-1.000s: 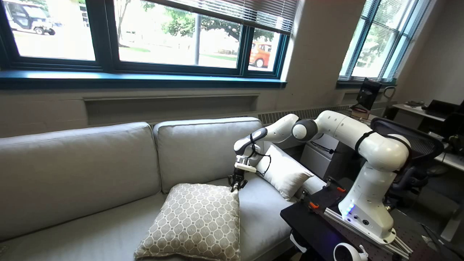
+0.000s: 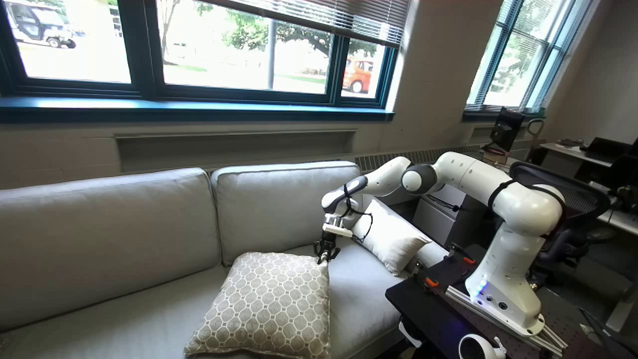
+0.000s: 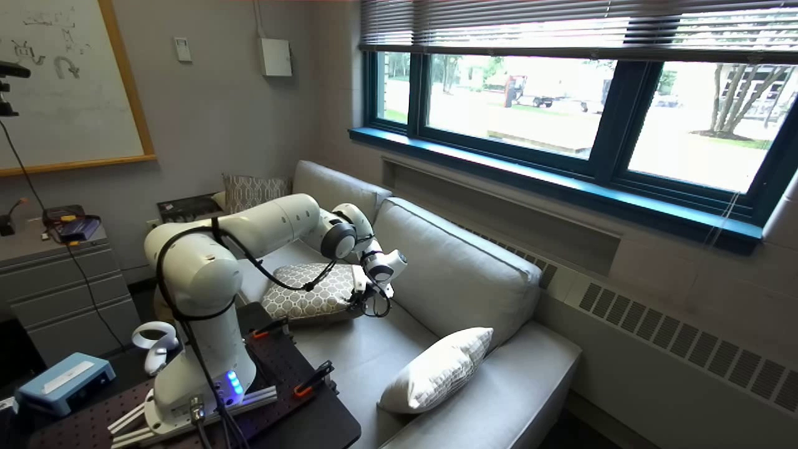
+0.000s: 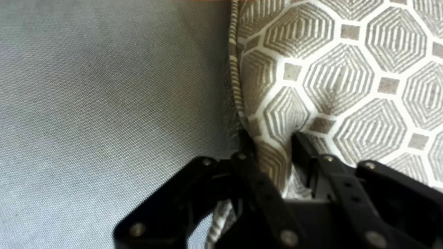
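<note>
A patterned beige pillow [image 2: 269,302] lies flat on the grey couch seat, its white octagon pattern filling the right of the wrist view. My gripper [image 2: 325,258] points down at the pillow's back right corner. In the wrist view, the fingers [image 4: 305,151] stand partly apart on either side of a raised fold of the pillow's corner [image 4: 272,164]. The cloth puckers between them and seems to meet both fingers. How firmly it is held does not show. From exterior view 2, the arm partly covers the pillow [image 3: 310,290], and the fingertips are hard to make out.
A white pillow [image 2: 389,236] leans at the couch's right arm. Grey back cushions [image 2: 281,206] rise behind the patterned pillow. The black table [image 3: 318,408] bearing the arm stands against the couch's front. Left of the patterned pillow, the seat [image 2: 137,314] is clear.
</note>
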